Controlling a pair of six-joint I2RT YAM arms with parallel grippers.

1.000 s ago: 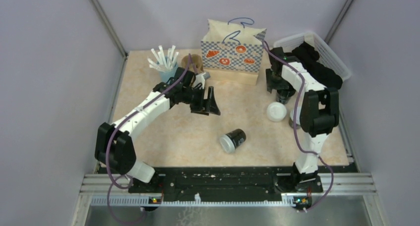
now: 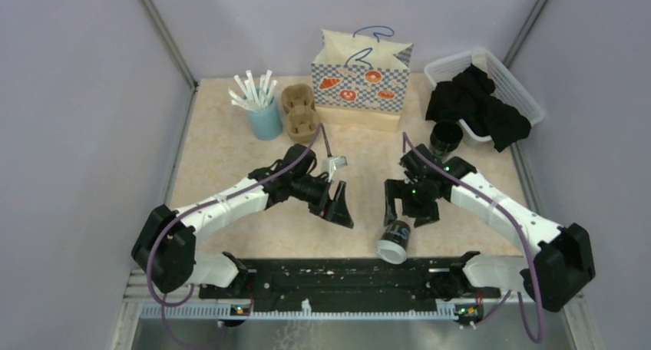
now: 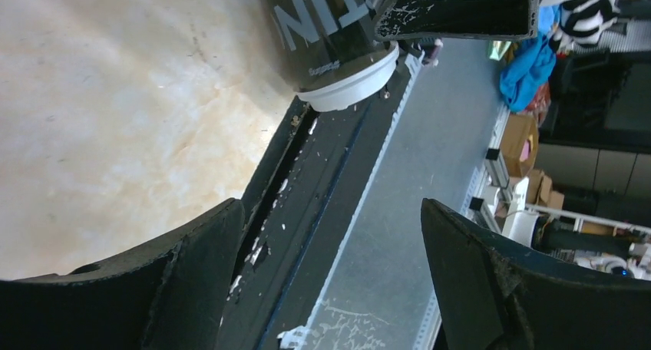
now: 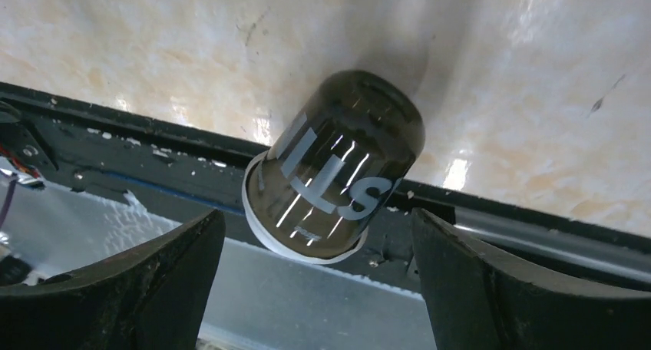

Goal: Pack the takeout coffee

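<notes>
The dark coffee cup [image 2: 396, 236] with a white lid lies on its side at the table's front edge. In the left wrist view, the cup's lid [image 3: 349, 85] sticks out past the edge over the dark rail. My right gripper [image 2: 408, 213] is open just behind the cup; its fingers [image 4: 146, 288] stand apart in the right wrist view with the cup showing between them. To the left, my left gripper [image 2: 335, 204] hangs open over bare table, nothing between its fingers. A checkered paper bag [image 2: 361, 85] and a brown cup carrier [image 2: 300, 118] stand at the back.
A blue holder [image 2: 266, 122] with white sticks stands back left. At back right are a white basket [image 2: 516, 97] with black cloth [image 2: 480, 108] and a dark cup [image 2: 446, 137]. The middle and left front of the table are clear.
The fallen cup has rolled right and towards the front edge. My right arm has come forward from the back right to it, covering a lid and another lidded cup on the right. My left gripper moved forward.
</notes>
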